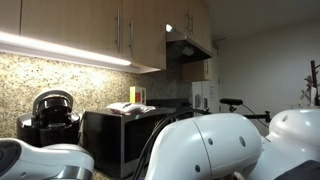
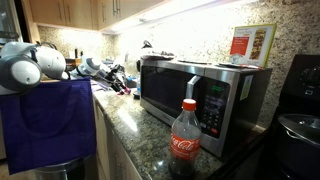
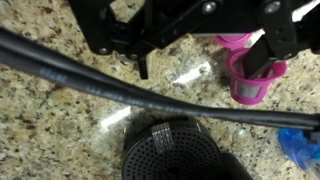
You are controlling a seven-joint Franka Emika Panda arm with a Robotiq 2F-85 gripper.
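My gripper is open above the speckled counter in the wrist view. One of its fingers (image 3: 260, 62) overlaps the mouth of a pink cup (image 3: 248, 90); whether it reaches inside or touches the rim is unclear. The other finger stands to the left, over bare counter. Part of a second pink item (image 3: 234, 41) shows behind the first. In exterior view 2, the gripper (image 2: 118, 82) is low over the far end of the counter, small and hard to make out.
A black perforated round object (image 3: 172, 150) lies below the gripper, with a blue translucent item (image 3: 298, 145) at right. A dark cable crosses the wrist view. Along the counter stand a microwave (image 2: 190, 98) and a cola bottle (image 2: 185, 138). A blue cloth (image 2: 48, 125) hangs in front.
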